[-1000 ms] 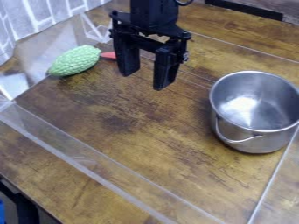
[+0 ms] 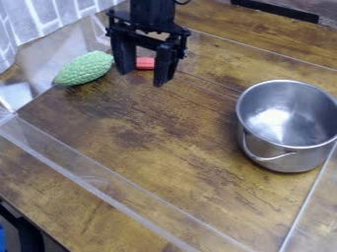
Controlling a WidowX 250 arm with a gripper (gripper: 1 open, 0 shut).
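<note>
The black gripper [image 2: 145, 59] hangs over the back left of the wooden table, its two fingers apart with nothing visible between them. A small red object [image 2: 145, 64] lies behind the fingers, partly hidden by them. A green textured corn-like toy [image 2: 83, 69] lies to the left of the gripper. A steel pot [image 2: 287, 123] stands at the right side of the table.
The middle and front of the wooden table [image 2: 158, 148] are clear. Clear plastic edging runs along the left and front, and a pale cloth or curtain [image 2: 33, 25] is at the back left.
The gripper has moved back and to the left, away from the pot and toward the red object and the green toy. The objects on the table are where they were.
</note>
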